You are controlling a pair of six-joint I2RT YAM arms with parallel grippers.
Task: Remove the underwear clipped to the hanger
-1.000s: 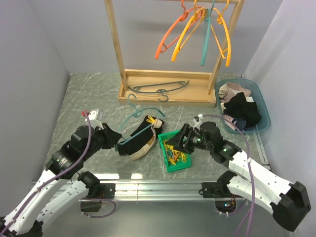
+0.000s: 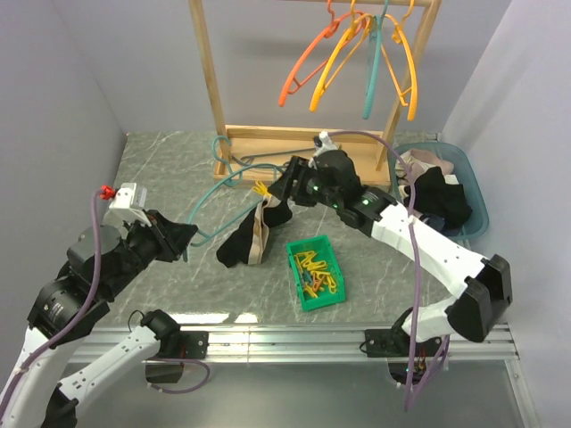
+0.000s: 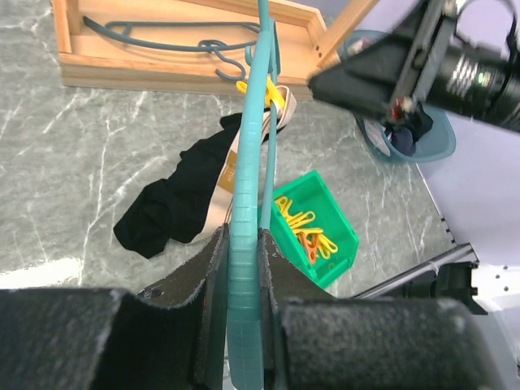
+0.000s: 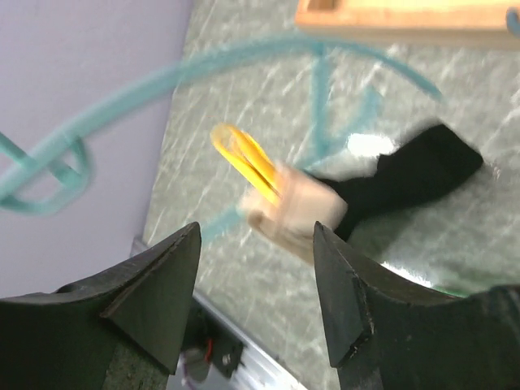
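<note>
My left gripper is shut on one end of a teal hanger [image 3: 253, 122], holding it raised. From the hanger's other end hangs black underwear [image 3: 183, 195] with a beige band, caught by a yellow clip [image 3: 272, 92]. In the top view the garment [image 2: 239, 242] drapes down towards the floor; whether it touches cannot be told. My right gripper stands open, its fingers [image 4: 175, 264] apart. Ahead of it, blurred in the right wrist view, are the yellow clip [image 4: 250, 161] and the beige band [image 4: 305, 203]; neither is gripped.
A green box [image 2: 299, 267] of clips sits in front of the garment. Behind stands a wooden rack [image 2: 268, 132] with a grey hanger lying in its base and coloured hangers above. The blue-grey basket [image 2: 480, 201] of clothes is at the right. Floor at the left is bare.
The left gripper has moved left, swinging the hanger and underwear that way and lifting them. The right gripper has left the green box and moved up-left to the hanger's clipped end.
</note>
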